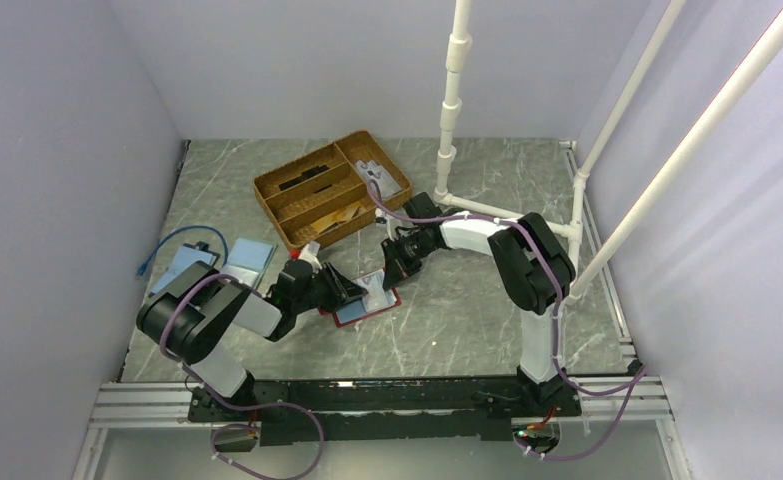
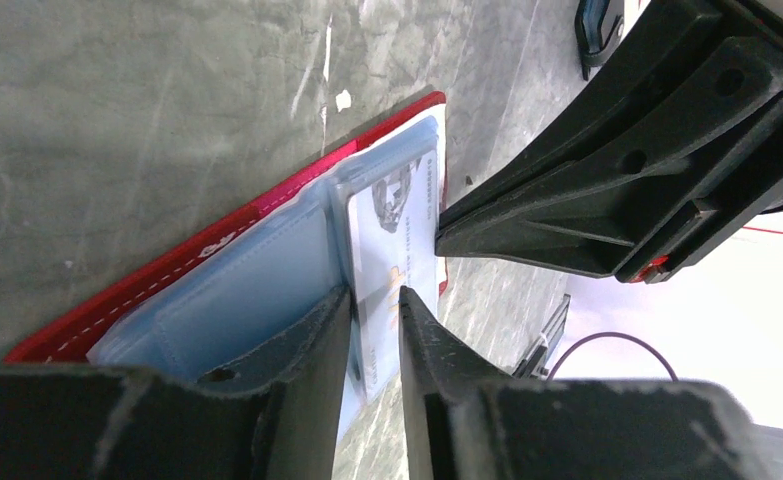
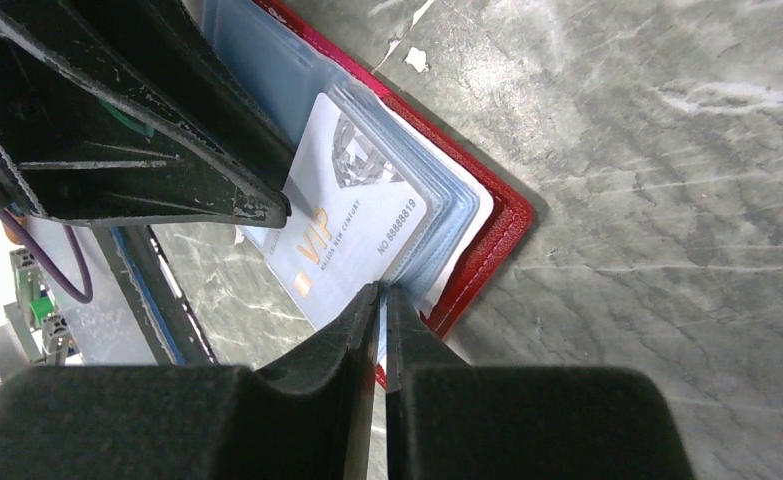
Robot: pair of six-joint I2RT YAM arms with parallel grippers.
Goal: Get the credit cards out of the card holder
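A red card holder [image 1: 343, 320] with clear blue sleeves lies open on the table between both grippers. A white VIP card [image 3: 337, 230] sits in the top sleeve. In its own wrist view, my left gripper is part open, its two fingertips at the card's near edge; whether they pinch it is unclear. My right gripper is shut, its tips pressed at the edge of the card and sleeves on the other side, nothing clearly held between them.
A wicker organizer [image 1: 307, 205] stands behind. Other blue holders [image 1: 250, 258] and a blue cable lie at left. A white pipe frame [image 1: 497, 210] stands at back right. The front right table is clear.
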